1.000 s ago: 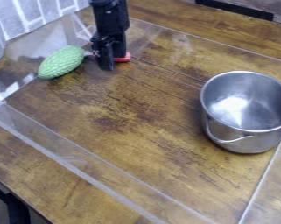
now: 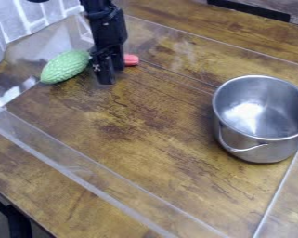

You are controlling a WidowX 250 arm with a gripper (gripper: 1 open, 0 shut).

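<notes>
The black gripper (image 2: 104, 67) is low over the table at the upper left, between a green bumpy vegetable-like object (image 2: 66, 66) on its left and a small red-pink object (image 2: 130, 59) on its right, which is partly hidden behind it. Whether its fingers are open or shut is unclear. A steel pot (image 2: 259, 119) with a handle stands on the right.
The wooden table (image 2: 138, 167) is clear in the middle and front, with transparent strips along its borders. A pale curtain (image 2: 15, 23) is at the upper left, and a dark edge runs along the back right.
The gripper has moved leftward and slightly down, toward the green object, uncovering more of the red-pink object. The objects look unmoved.
</notes>
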